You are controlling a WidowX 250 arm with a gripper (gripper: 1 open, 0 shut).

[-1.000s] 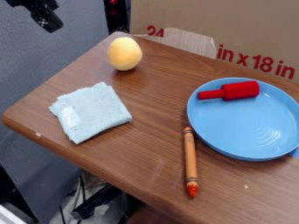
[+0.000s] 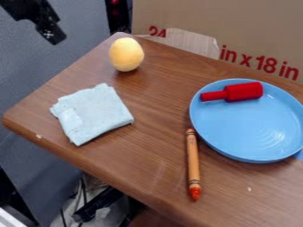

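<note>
A black robot gripper (image 2: 48, 28) hangs at the top left, off the table's edge and apart from every object; whether its fingers are open or shut is unclear. On the wooden table are a yellow egg-shaped object (image 2: 127, 54) near the back, a folded pale blue cloth (image 2: 91, 113) at the left, an orange crayon (image 2: 193, 162) lying lengthwise, and a blue plate (image 2: 246, 136) at the right with a red rolling-pin-like object (image 2: 243, 90) on it.
A cardboard box (image 2: 219, 31) stands along the back. The middle of the table (image 2: 154, 97) is bare. Grey floor and some dark equipment show beyond the left edge.
The gripper has shifted slightly at the top left over the last second. The objects on the table have not moved.
</note>
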